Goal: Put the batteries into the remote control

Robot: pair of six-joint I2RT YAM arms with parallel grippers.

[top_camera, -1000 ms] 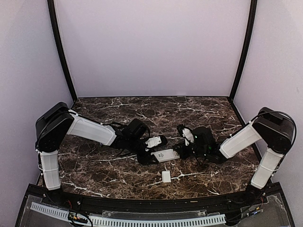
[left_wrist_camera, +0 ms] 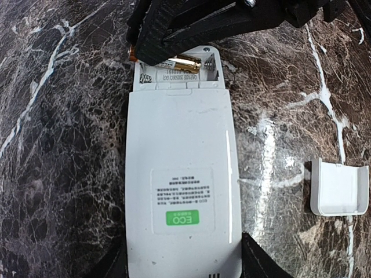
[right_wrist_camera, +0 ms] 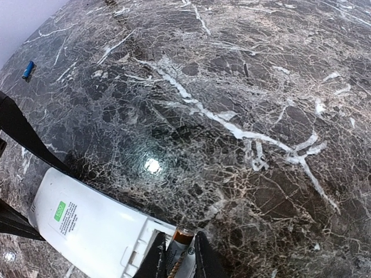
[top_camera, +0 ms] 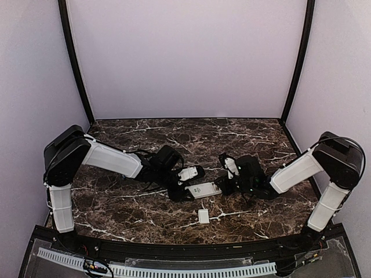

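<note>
The white remote control [left_wrist_camera: 179, 133] lies with its label side up and its battery compartment [left_wrist_camera: 165, 85] uncovered. My left gripper is shut on its lower end, a finger against each side. Across the compartment lies a copper-ended battery [left_wrist_camera: 186, 62], near the spring at one end. My right gripper is over the compartment, its fingertips on either side of the battery [right_wrist_camera: 184, 233]. Whether they grip it or only flank it cannot be told. The fingers hide the battery's middle and part of the compartment.
The small white battery cover [left_wrist_camera: 339, 194] lies apart on the marble table, in front of the remote. A blue battery-like cylinder [right_wrist_camera: 28, 69] lies farther off on the table. Behind both arms the tabletop [top_camera: 197, 136] is clear.
The right arm has shifted very slightly to the right over the compartment. The left arm, the remote and the cover stay where they were.
</note>
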